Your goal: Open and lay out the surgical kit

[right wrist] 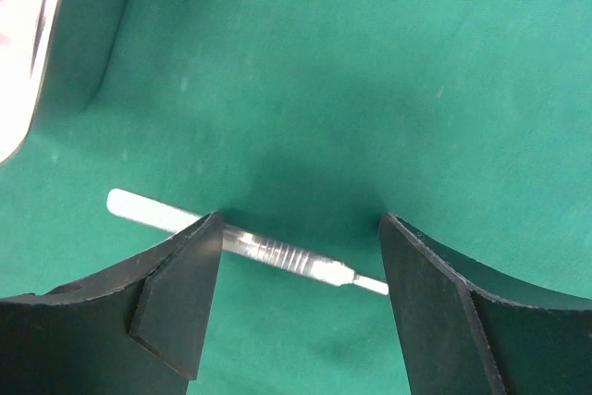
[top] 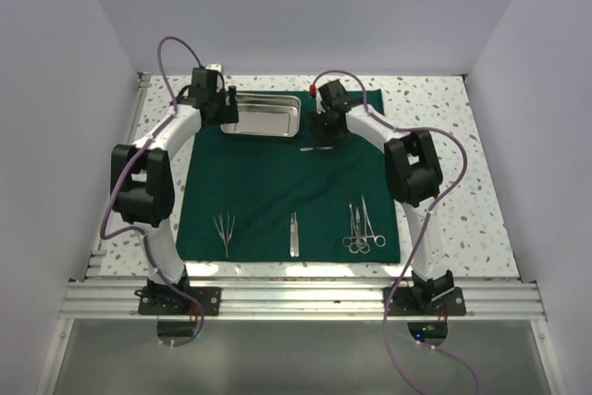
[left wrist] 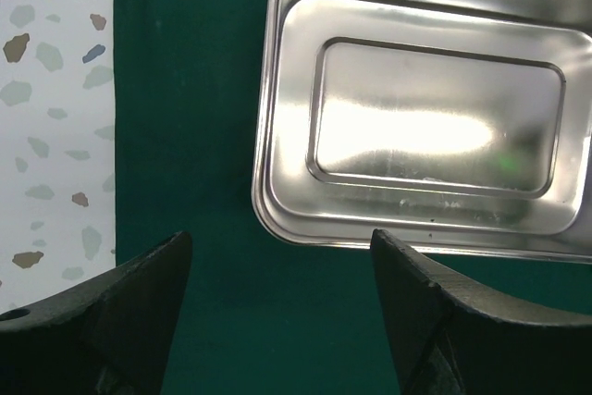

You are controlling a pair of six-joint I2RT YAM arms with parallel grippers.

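Note:
A slim metal scalpel handle (right wrist: 287, 254) lies on the green cloth just right of the empty steel tray (top: 265, 118). Over it my right gripper is part open, its fingers spread to either side of the handle's middle; in the right wrist view the left finger (right wrist: 180, 293) overlaps the handle, and whether it touches cannot be told. My left gripper stands open by the tray's left end, with only cloth between its fingers. On the cloth's front half lie tweezers (top: 225, 233), two slender instruments (top: 294, 235) and several scissor-like clamps (top: 363, 228).
Bare cloth (top: 250, 191) fills the middle between the tray and the front row of instruments. Speckled table (top: 453, 182) shows free on the right. The tray's corner (right wrist: 28, 90) stands close by the right gripper's left side.

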